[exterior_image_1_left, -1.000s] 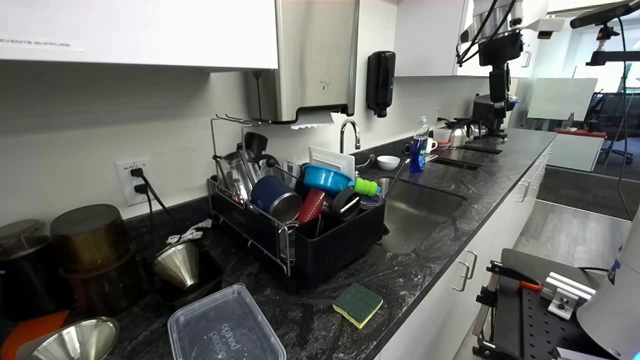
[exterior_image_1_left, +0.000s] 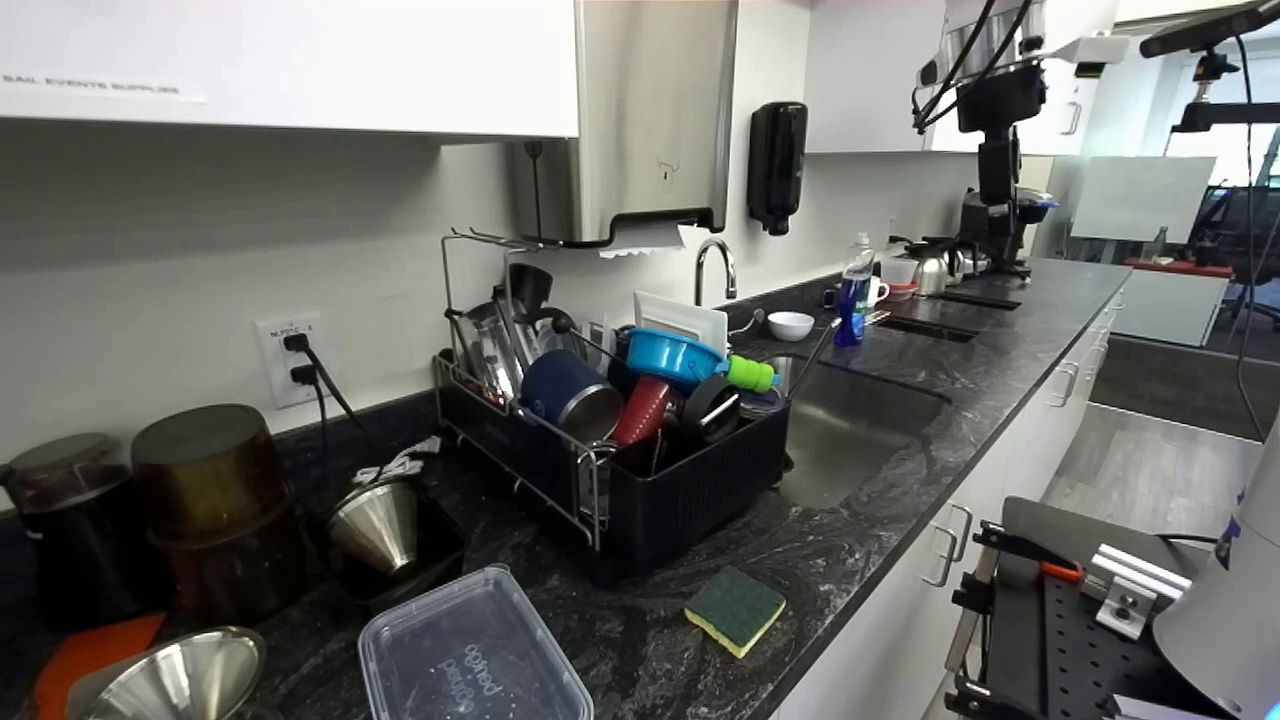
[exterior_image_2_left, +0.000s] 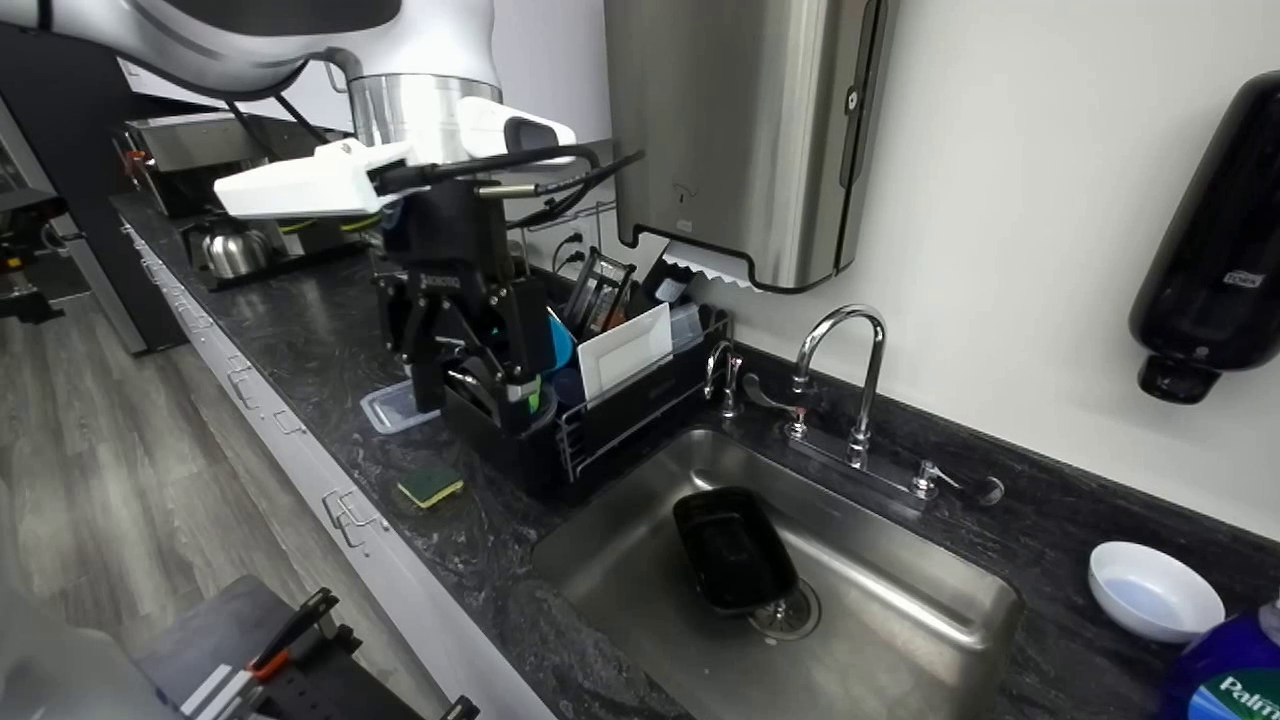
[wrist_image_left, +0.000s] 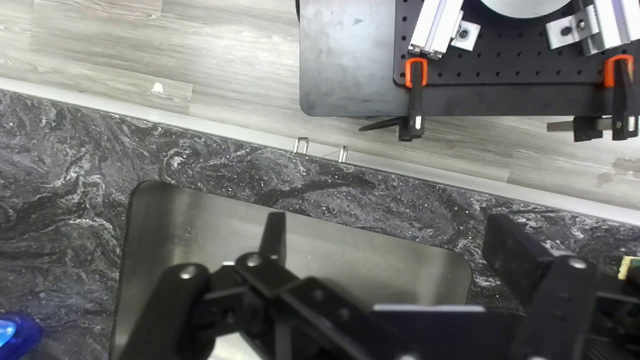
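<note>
My gripper is open, its fingers wide apart with nothing between them in the wrist view. It points down, high above the counter, with the steel sink (wrist_image_left: 198, 234) partly behind its fingers. In exterior view 2 the gripper (exterior_image_2_left: 474, 396) overlaps the dish rack (exterior_image_2_left: 624, 406); how far apart they are is hard to judge. A black tray (exterior_image_2_left: 732, 546) lies in the sink near the drain. The green and yellow sponge (exterior_image_2_left: 429, 485) rests on the counter beside the rack. A clear plastic lid or container (exterior_image_1_left: 474, 654) lies at the near end in exterior view 1.
Blue pan (exterior_image_1_left: 669, 358), red cup (exterior_image_1_left: 644, 410) and other dishes crowd the rack. A faucet (exterior_image_2_left: 866, 372) arches over the sink's back edge. White bowl (exterior_image_2_left: 1154, 590) and blue soap bottle (exterior_image_1_left: 853, 294) stand beyond it. The counter's front strip is mostly clear.
In exterior view 1 the counter and everything on it have shifted slightly right in the picture. The arm and its black mounting table keep the same place there.
</note>
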